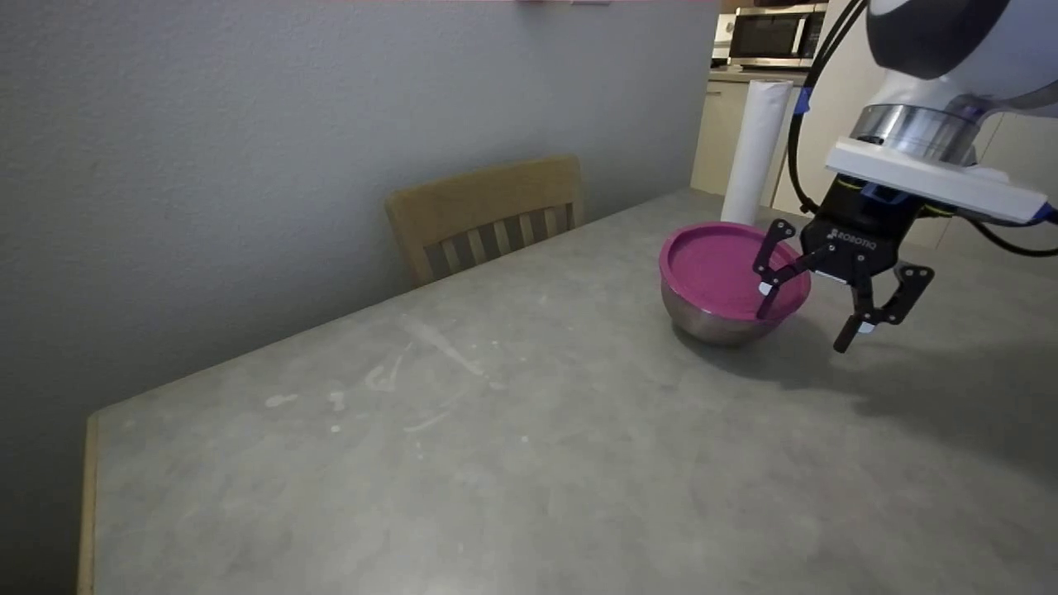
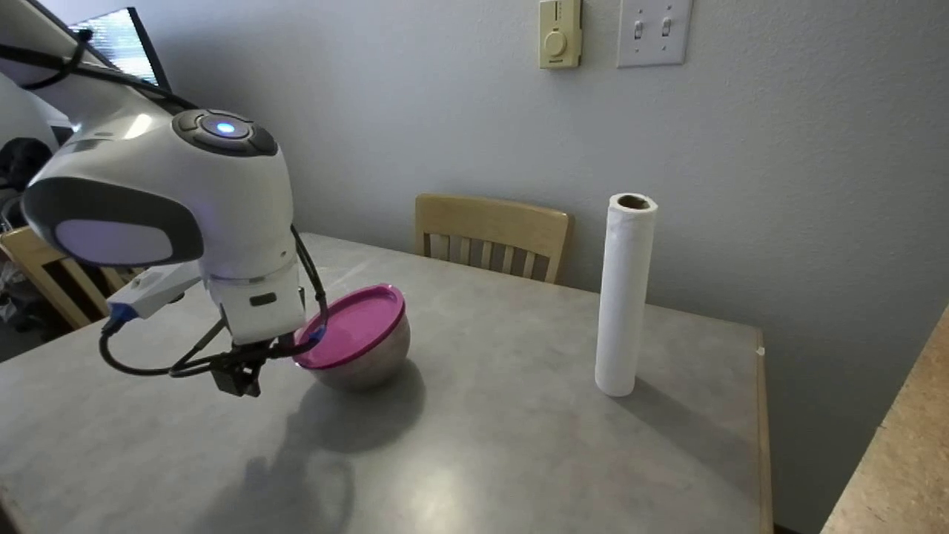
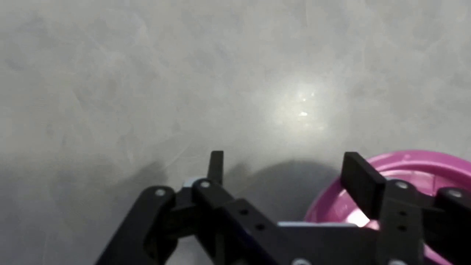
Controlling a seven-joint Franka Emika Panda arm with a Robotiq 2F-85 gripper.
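Note:
A steel bowl [image 1: 729, 327] with a magenta lid [image 1: 719, 268] stands tilted on the table, its lid sloping toward the gripper in exterior view 2. My gripper [image 1: 805, 319] points down at the bowl's rim with its fingers well apart. In the wrist view one finger [image 3: 364, 185] overlaps the magenta rim, seemingly pressed on the lid's edge, while the other finger [image 3: 216, 167] is over bare table outside the bowl. No object is clamped between them. From exterior view 2 the arm and cables hide most of the gripper.
A white paper roll [image 2: 623, 298] stands upright on the table, well apart from the bowl. Beyond the table's far edge, a wooden chair [image 1: 491, 203] sits by the wall. Much of the grey table [image 1: 476, 416] is clear.

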